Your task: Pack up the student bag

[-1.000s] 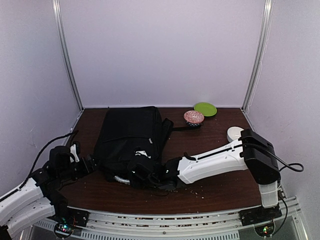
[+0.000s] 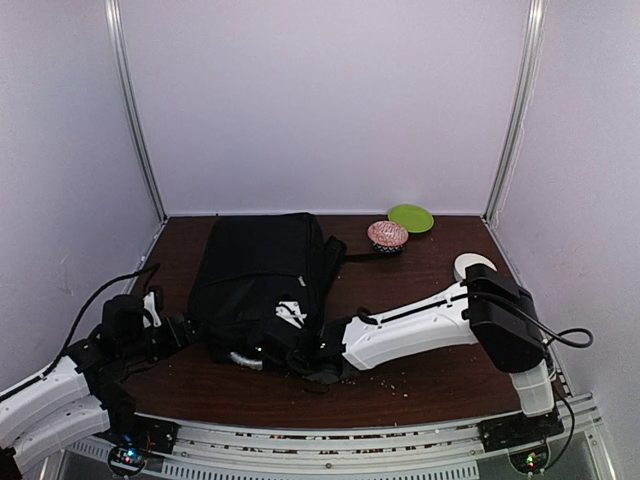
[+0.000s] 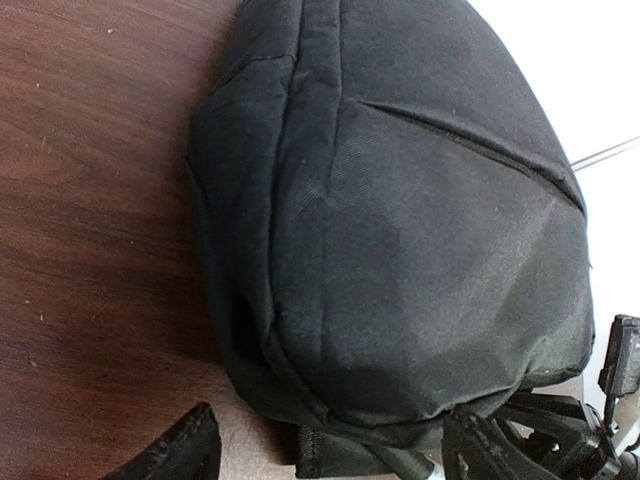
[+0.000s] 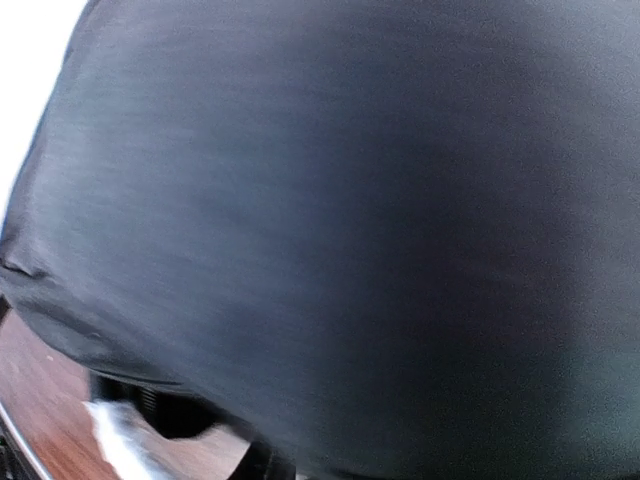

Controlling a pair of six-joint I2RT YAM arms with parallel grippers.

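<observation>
A black backpack [image 2: 255,250] lies on the dark table, left of centre. Its rounded lower end fills much of the left wrist view. My left gripper is open by the bag's lower left corner, its fingers spread with the bag's end beyond them. At the bag's lower edge is my right gripper [image 2: 270,350]; its black parts also show at the lower right of the left wrist view. Black fabric [image 4: 330,200] covers most of the right wrist view and hides nearly all of that gripper's fingers. It appears shut, but what is between them is hidden.
A whitish item [image 2: 245,361] pokes out below the bag. At the back right stand a red-patterned bowl [image 2: 388,234] and a green plate [image 2: 411,218]. A white round object [image 2: 474,264] is farther right, partly behind the right arm. The table's front right is mostly clear.
The backpack and left arm look almost unmoved.
</observation>
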